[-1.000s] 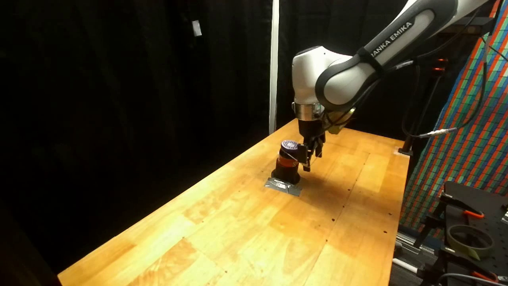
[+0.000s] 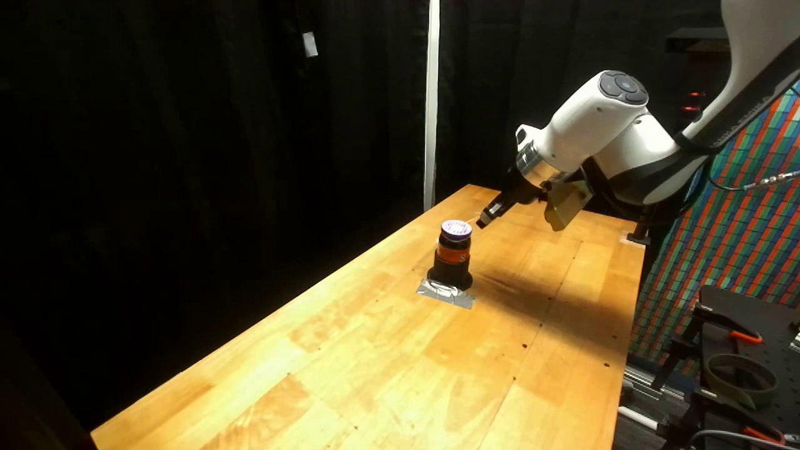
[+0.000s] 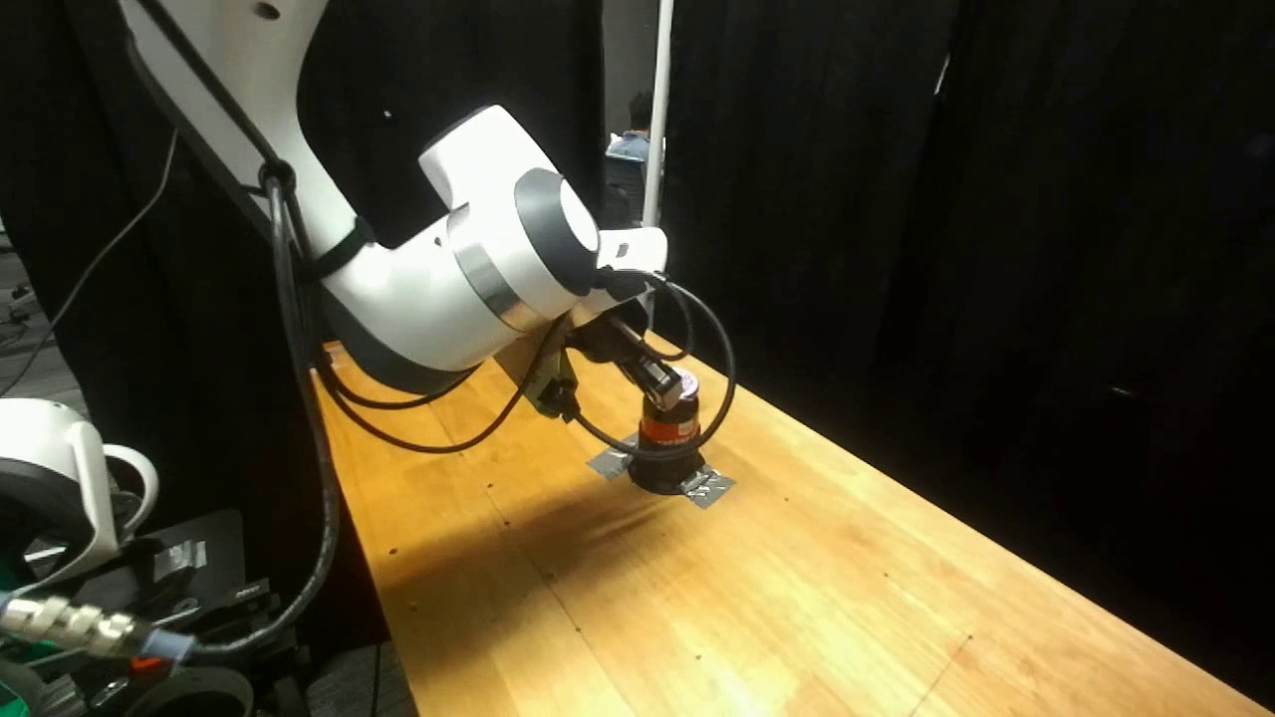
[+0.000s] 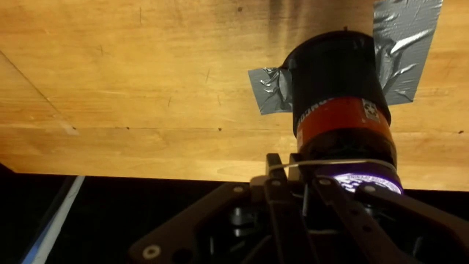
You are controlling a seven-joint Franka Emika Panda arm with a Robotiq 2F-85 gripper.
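Observation:
A dark jar (image 2: 454,254) with an orange label and a purple-and-white lid (image 2: 457,229) stands upright in a black holder (image 4: 336,70) on the table. In the wrist view, a thin pale rubber band (image 4: 347,162) stretches from my fingertips across the jar beside its lid. My gripper is shut on this band, its fingers close together at the jar's side. Tilted toward the jar near lid height, the gripper (image 2: 485,220) stands apart from the lid in exterior view 1. The band's far side is hidden.
Grey tape (image 4: 402,52) fixes the holder to the wooden table (image 2: 337,360). Free tabletop lies on both sides of the jar. A black curtain (image 2: 225,150) hangs beyond the long edge, and cables (image 3: 717,358) loop around the wrist.
My gripper has risen from low beside the jar and swung from pointing down to a slant toward the lid. The jar and holder stand in the same place.

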